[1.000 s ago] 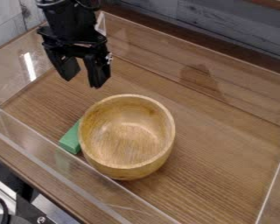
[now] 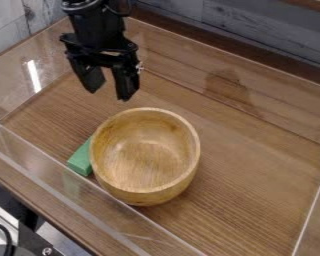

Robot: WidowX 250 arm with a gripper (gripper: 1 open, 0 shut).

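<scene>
The black gripper (image 2: 105,80) hangs over the upper left of the wooden tray floor, behind a round wooden bowl (image 2: 144,157). Its fingers are open. A green block (image 2: 81,157) lies on the floor against the bowl's left side, partly hidden by it.
The wooden floor (image 2: 243,190) is clear to the right of the bowl and around the back. Raised walls edge the area at the left and at the back right.
The gripper has moved a little toward the right of the area, across the view. The bowl and green block have not moved.
</scene>
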